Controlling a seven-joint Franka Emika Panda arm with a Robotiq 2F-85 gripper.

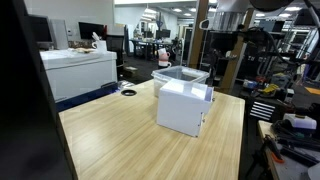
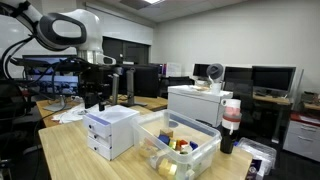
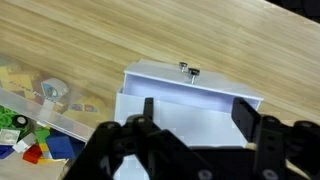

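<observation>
A white drawer box [image 1: 182, 108] stands on the wooden table. In the wrist view its top [image 3: 185, 147] lies below my gripper, and a drawer front with a small metal knob [image 3: 188, 68] stands a little out from the body. A narrow strip of the drawer's inside shows behind that front. The gripper is open, its two dark fingers [image 3: 148, 108] wide apart with nothing between them. From the second exterior view, the arm [image 2: 85, 38] reaches over the box from the left. Most of the drawer's inside is hidden.
Beside the box stands a clear bin [image 2: 207, 152] holding colourful blocks [image 2: 172, 140] and other small items. A black bottle [image 2: 228, 137] and a small tray [image 2: 262, 155] are past it. Wide bare tabletop [image 1: 115, 135] lies on the box's other side.
</observation>
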